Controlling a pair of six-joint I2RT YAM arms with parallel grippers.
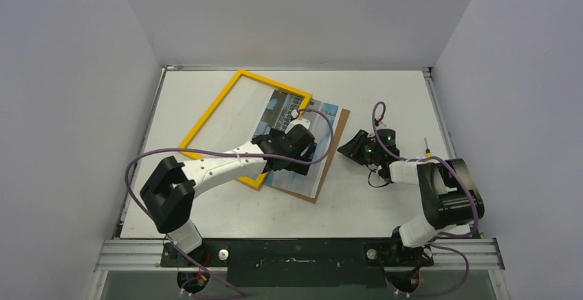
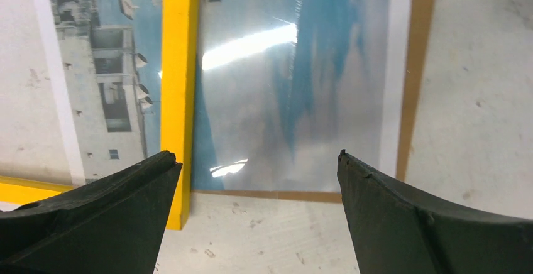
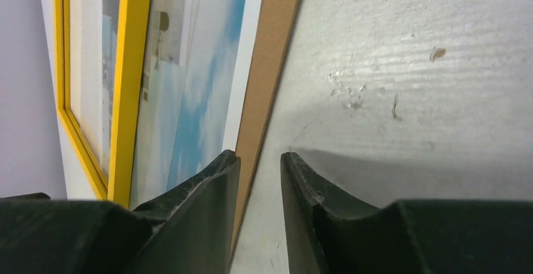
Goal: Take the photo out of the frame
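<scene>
The yellow frame (image 1: 213, 107) lies tilted on the white table. Beneath its right bar, sticking out on both sides, is the photo (image 2: 339, 129) of buildings and blue, on a brown backing board (image 1: 342, 126). Glare on its surface suggests a clear sheet over it. Above the photo, beside the frame bar, my left gripper stands wide open and empty. My right gripper is just off the board's right edge, its fingertips a small gap apart with nothing gripped between them. The left arm hides part of the photo in the top view.
A small tool with a yellow part (image 1: 427, 152) lies at the right side of the table, close to the right arm. Bare table (image 1: 385, 87) is free at the back right and along the front.
</scene>
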